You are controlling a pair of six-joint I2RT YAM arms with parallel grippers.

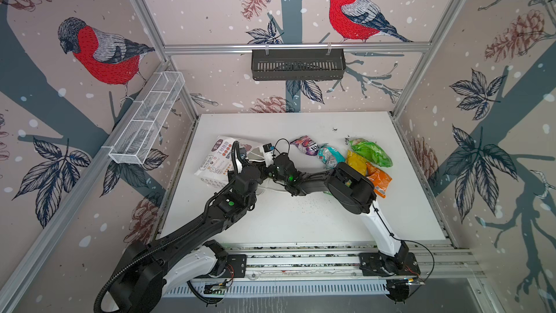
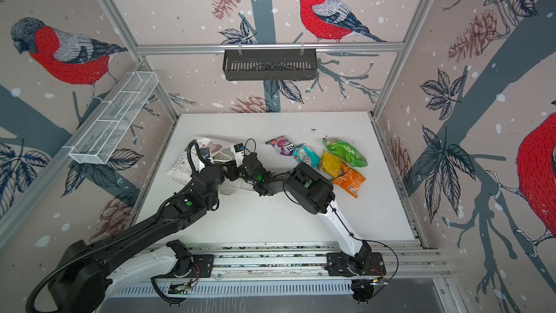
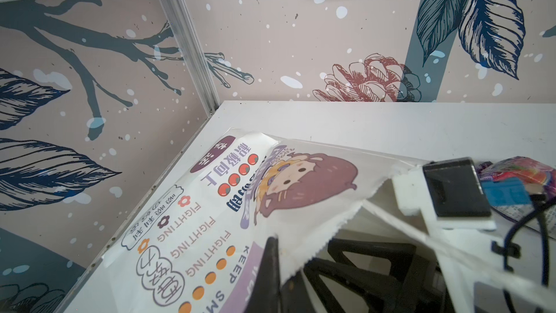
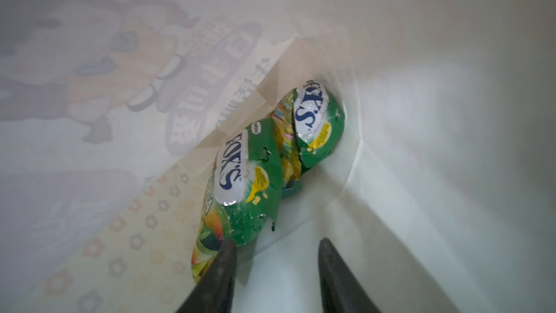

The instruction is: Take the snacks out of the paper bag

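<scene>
The white printed paper bag [image 1: 215, 156] lies on the left of the table, its mouth toward the right, in the top views. My left gripper is at the bag's mouth, shut, with the paper edge beside its fingers. My right gripper is inside the bag, fingers apart with nothing between them. Ahead of it, deep in the bag, two green FOX'S packs [image 4: 242, 179] lie with a yellow, colourful wrapper between them.
Loose snacks lie right of the bag: purple [image 1: 304, 145], teal [image 1: 329, 156], yellow [image 1: 356, 162], green [image 1: 370, 152] and orange [image 1: 378, 180]. A wire basket [image 1: 144, 118] hangs left, a dark basket [image 1: 298, 65] behind. The front middle of the table is clear.
</scene>
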